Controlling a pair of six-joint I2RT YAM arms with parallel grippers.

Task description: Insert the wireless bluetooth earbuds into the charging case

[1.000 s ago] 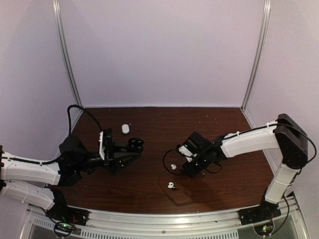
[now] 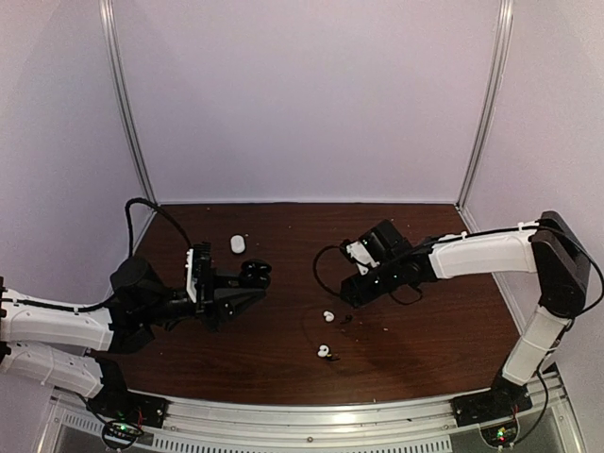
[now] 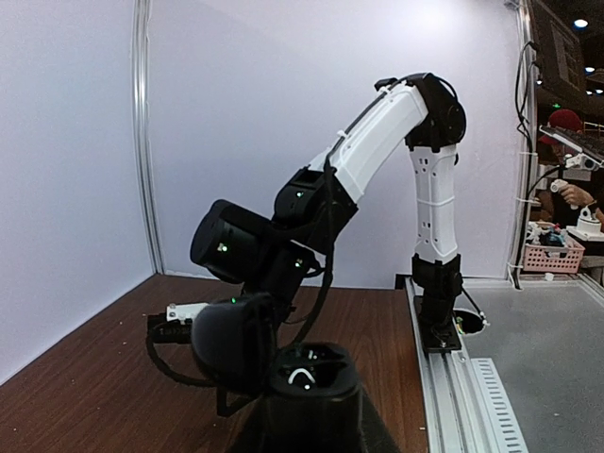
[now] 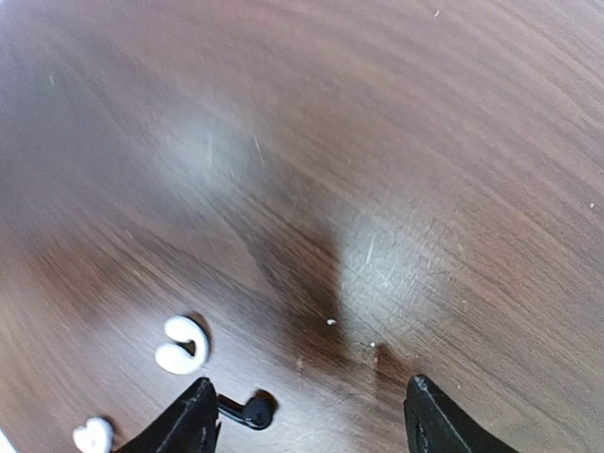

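Note:
My left gripper (image 2: 240, 293) is shut on a black open charging case (image 2: 255, 274), held above the table; in the left wrist view the case (image 3: 311, 387) fills the bottom centre. My right gripper stands open above the table, nothing seen between its fingers. Below it, in the right wrist view, lie a white earbud (image 4: 184, 347), a black earbud (image 4: 256, 412) near the left finger, and another white piece (image 4: 92, 437) at the lower left. In the top view, white earbuds (image 2: 324, 350) with a dark piece beside them lie near the front centre.
A white case (image 2: 238, 244) lies at the back left. The wooden table (image 2: 425, 349) is otherwise mostly clear, enclosed by pale panels and a metal front rail.
My right gripper has risen and moved away from the earbuds, which now show more clearly in the top view. The left arm has not moved.

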